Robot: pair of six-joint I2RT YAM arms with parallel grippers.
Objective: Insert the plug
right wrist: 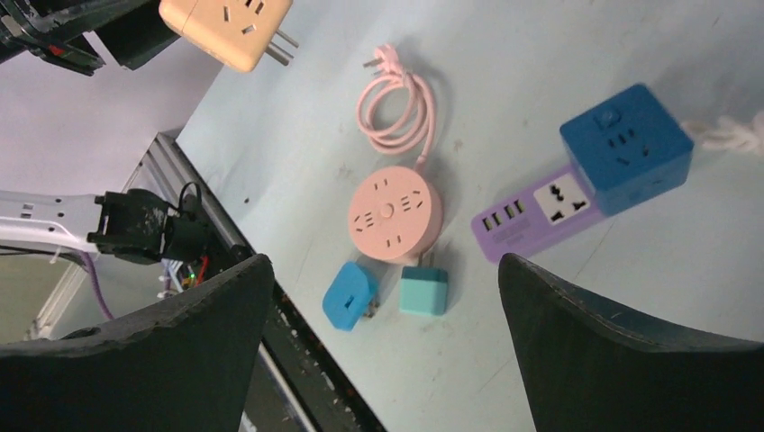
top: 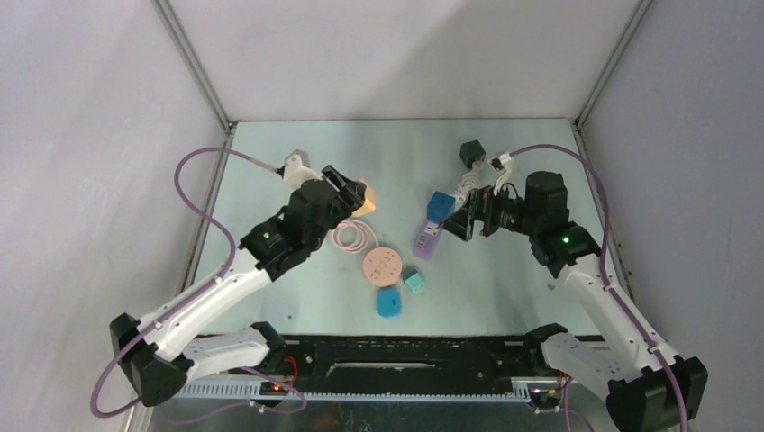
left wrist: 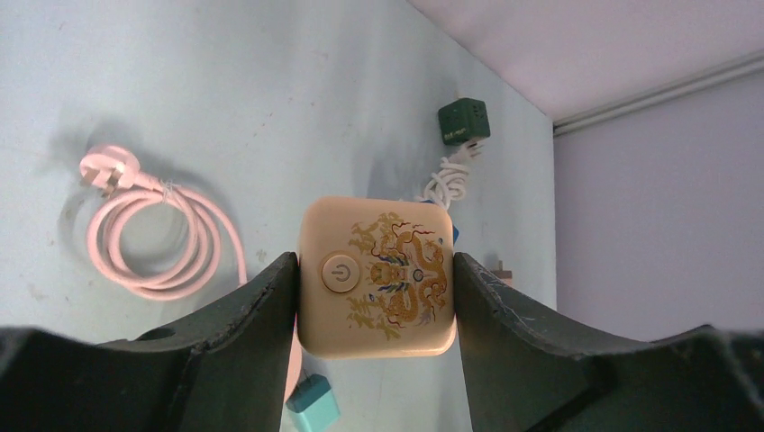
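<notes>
My left gripper is shut on an orange plug cube with a gold dragon print; in the right wrist view this cube (right wrist: 225,22) shows pins sticking out, held above the table at upper left. My right gripper is open and empty, over the right side near the purple power strip (right wrist: 518,229) and blue cube (right wrist: 631,153). Below them lie a pink round socket (right wrist: 387,216) with coiled cord and pink plug (left wrist: 110,166), a teal cube (right wrist: 423,292) and a light-blue block (right wrist: 347,297).
A dark green cube (top: 472,152) with a white coiled cord stands at back right. A grey block stands at the back left of the table (top: 513,297) and the front right is nearly clear; walls close in on both sides.
</notes>
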